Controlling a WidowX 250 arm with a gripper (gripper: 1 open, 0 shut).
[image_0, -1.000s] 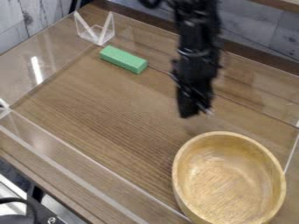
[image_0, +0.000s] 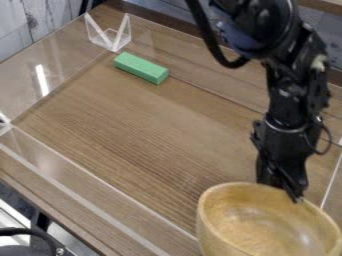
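My black arm reaches from the top edge down the right side. The gripper (image_0: 287, 180) points down at the rim of a large tan bowl (image_0: 265, 230) in the lower right. Its fingertips are at or just behind the bowl's back rim; whether they are open or shut, or touch it, I cannot tell.
A green block (image_0: 140, 68) lies at the upper left of the wooden table (image_0: 107, 150), with a clear wire-like or plastic holder (image_0: 110, 32) behind it. The middle and left of the table are otherwise clear.
The arm has swung from the upper middle toward the right and down to the bowl. The bowl appears slightly lower in view than before.
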